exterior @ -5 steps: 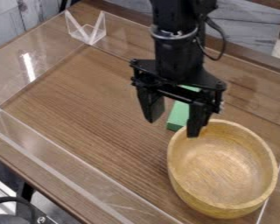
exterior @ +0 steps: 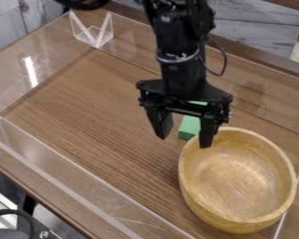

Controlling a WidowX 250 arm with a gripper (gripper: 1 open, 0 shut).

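Note:
The black robot gripper (exterior: 182,126) hangs over the middle of the table, its two fingers spread open on either side of a green block (exterior: 190,125). The block is partly hidden behind the right finger. Just below and to the right lies a large pale yellow oval bowl (exterior: 235,201), with nothing visible in it.
The wooden table (exterior: 78,131) is bare on the left. A clear V-shaped stand is at the back left. A grey board or wall runs along the back right. Dark cables lie at the lower left corner.
The arm and gripper have shifted and turned slightly, and the fingers now reach a little farther left. The green block and the bowl appear unmoved.

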